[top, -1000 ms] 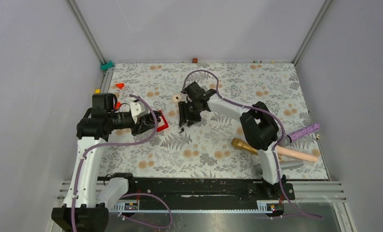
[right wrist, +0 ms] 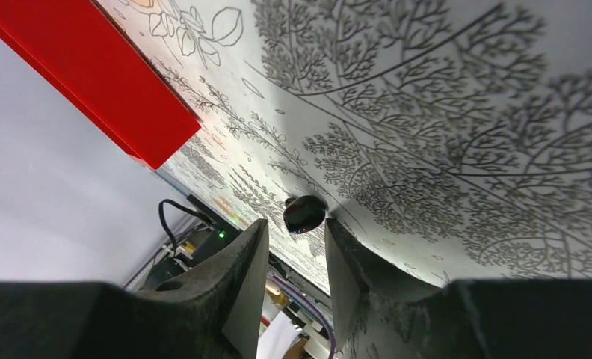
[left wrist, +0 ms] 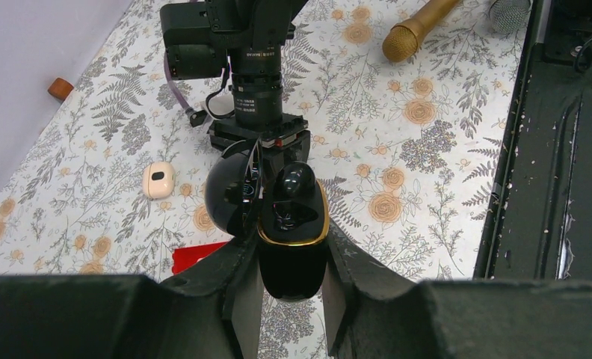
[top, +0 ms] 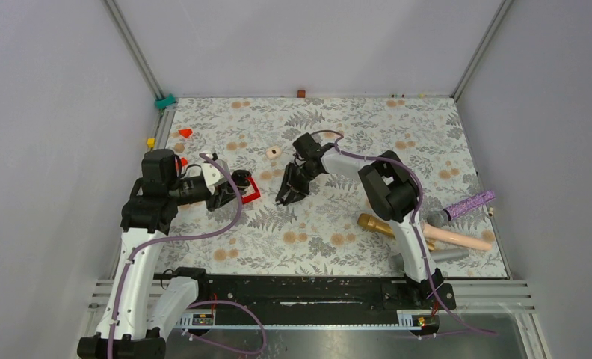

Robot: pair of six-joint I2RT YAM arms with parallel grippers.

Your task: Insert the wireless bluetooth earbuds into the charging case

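My left gripper (top: 226, 193) is shut on the black charging case (left wrist: 293, 265), which has a gold rim and an open lid (left wrist: 226, 191); a glossy dark piece shows in it. Low over the cloth, my right gripper is part open around a small black earbud (right wrist: 304, 213) lying on the surface, its fingertips either side of it. Whether they touch it I cannot tell.
A red object (right wrist: 99, 82) lies on the case's side of the table, with a small white-pink object (left wrist: 158, 180) behind. Microphones (top: 375, 224) and cylinders (top: 465, 206) crowd the right front. The back right is clear.
The right gripper has moved down and toward the front, to where the earbud lies. The left arm shifted slightly with the case about a second ago and has since stayed still.
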